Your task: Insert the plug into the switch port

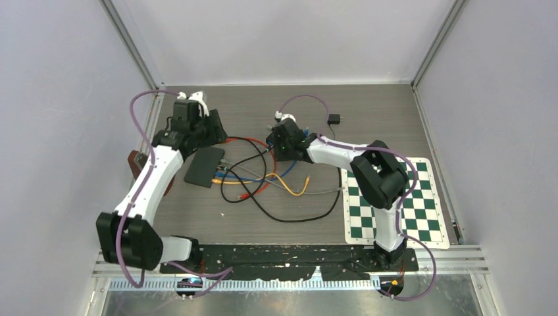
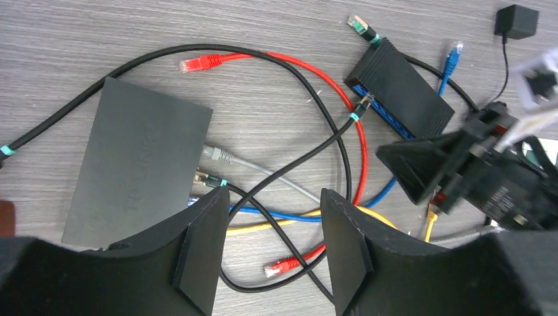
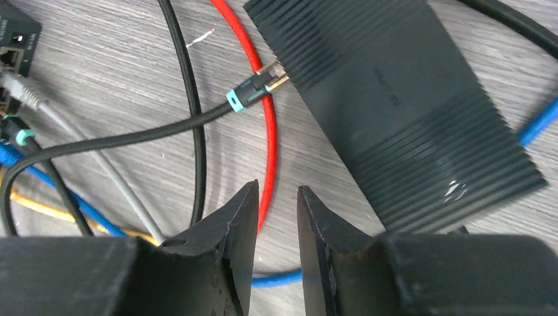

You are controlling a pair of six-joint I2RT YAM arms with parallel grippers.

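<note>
A black ridged box with a blue port strip lies under my right gripper. A black cable's plug with a teal band rests beside that box, in front of my right gripper's fingertips, which are part open and empty. My left gripper hangs open above a flat dark switch box, which has grey, black and blue cables at its right side.
Loose red, yellow and blue cables cross the middle. A small adapter sits at the back right. A checkered board lies at the front right.
</note>
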